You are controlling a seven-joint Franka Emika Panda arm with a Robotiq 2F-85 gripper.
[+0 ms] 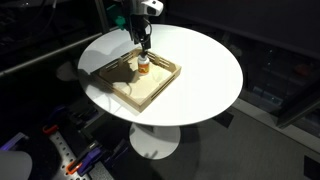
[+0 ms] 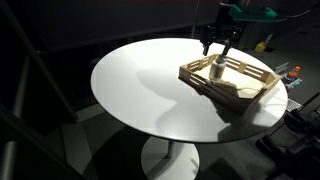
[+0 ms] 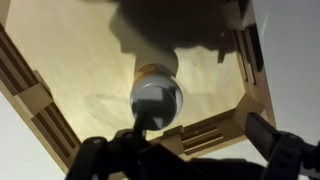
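Note:
A small bottle (image 1: pixel 143 65) with a white cap and an orange label stands upright inside a shallow wooden crate (image 1: pixel 160 91). In the wrist view the bottle's pale round cap (image 3: pixel 157 97) is seen from above, between the dark fingers and a little beyond them. My gripper is open, its two fingers wide apart at the bottom of that view, with nothing held. From the second exterior view, the gripper (image 2: pixel 215 46) hangs just above the bottle (image 2: pixel 217 68), near the crate's back side.
The crate rests on a round white table (image 1: pixel 205 75), whose surface is otherwise clear. Slatted crate walls (image 3: pixel 205 133) rise close around the bottle's area. Tools (image 2: pixel 291 76) lie off the table at the right.

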